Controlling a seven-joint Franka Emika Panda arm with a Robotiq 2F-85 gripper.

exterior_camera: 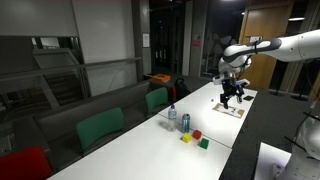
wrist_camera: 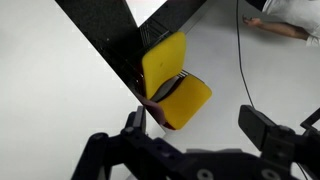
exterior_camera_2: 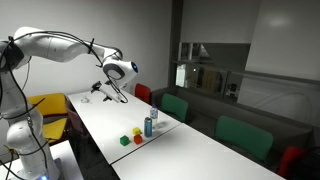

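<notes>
My gripper is open in the wrist view, its dark fingers wide apart at the bottom with nothing between them. In exterior view 1 the gripper [exterior_camera: 227, 101] hangs over the far right part of the white table, clear of the blocks. Near the table's middle lie a red block [exterior_camera: 197, 135], a yellow block [exterior_camera: 186, 138] and a green block [exterior_camera: 204, 144]. Behind them stand a dark can [exterior_camera: 185, 123] and a clear bottle [exterior_camera: 172, 112]. Exterior view 2 shows the same green block [exterior_camera_2: 125, 139] and red block [exterior_camera_2: 138, 140].
Below my wrist camera is a yellow chair [wrist_camera: 184, 98] beside the table edge, with a person's arm [wrist_camera: 278, 27] at top right. Green chairs [exterior_camera: 99, 127] line the table's far side. The left part of the white table [exterior_camera: 110, 155] is bare.
</notes>
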